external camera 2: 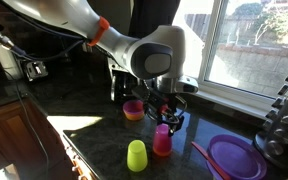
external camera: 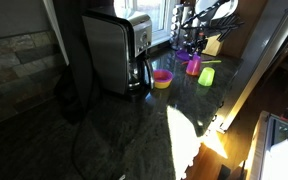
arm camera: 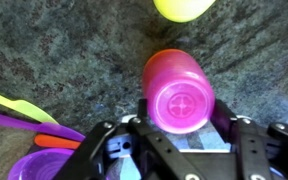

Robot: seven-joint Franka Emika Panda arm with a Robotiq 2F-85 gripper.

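In the wrist view an upturned pink cup [arm camera: 179,104] stands between the fingers of my gripper, its base facing the camera. Red-orange shows at its far, lower edge, as it does under the pink cup [external camera 2: 162,140] in exterior view 2. One fingertip [arm camera: 141,110] lies close beside each side of the cup; whether they press on it is unclear. A yellow-green cup [external camera 2: 137,156] stands apart from the pink one on the dark counter.
A purple plate [external camera 2: 229,157] with utensils lies to one side of the cups. Nested bowls [external camera: 162,78] stand near the coffee maker [external camera: 122,55]. A spice rack [external camera 2: 281,115] and the window border the area. The counter's front is largely clear.
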